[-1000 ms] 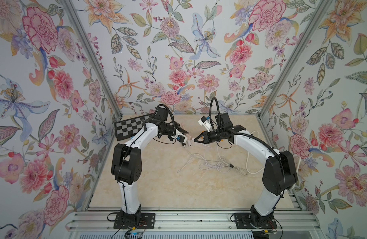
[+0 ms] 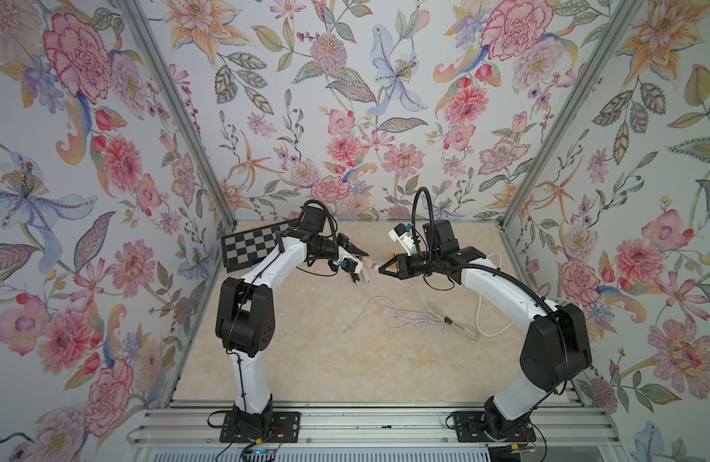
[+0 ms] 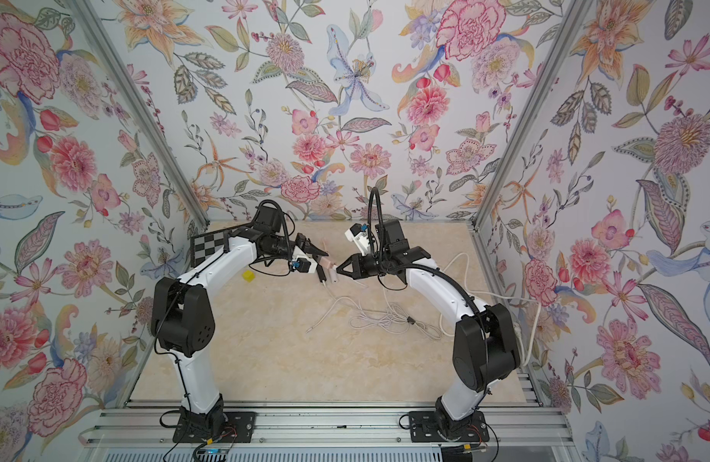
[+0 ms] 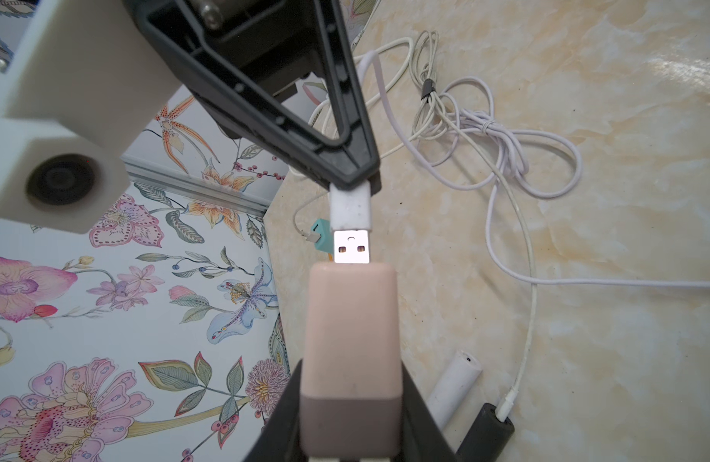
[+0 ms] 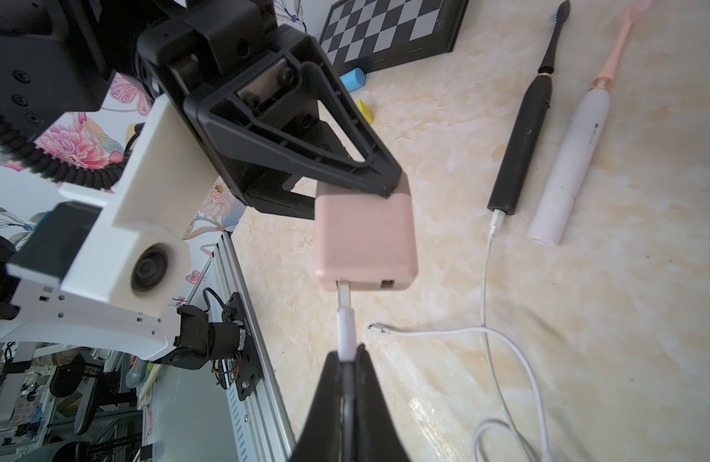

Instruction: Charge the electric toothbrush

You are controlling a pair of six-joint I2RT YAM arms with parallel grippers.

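Observation:
My left gripper (image 2: 358,261) is shut on a pink charger block, seen also in the right wrist view (image 5: 364,238). My right gripper (image 2: 384,269) is shut on a white USB-A plug (image 4: 349,208), its metal tip (image 5: 343,295) at the face of the block; I cannot tell how far in it is. A black toothbrush (image 5: 522,142) lies on the table with a white cable at its base. A white toothbrush with pink head (image 5: 570,161) lies beside it.
Loose white cables (image 2: 416,315) lie across the middle and right of the table. A checkered board (image 2: 251,246) sits at the back left, near a small yellow object (image 3: 248,275). The front of the table is clear.
My right arm has shifted slightly right, up and toward the front from where it was a second ago. The left arm looks almost unchanged.

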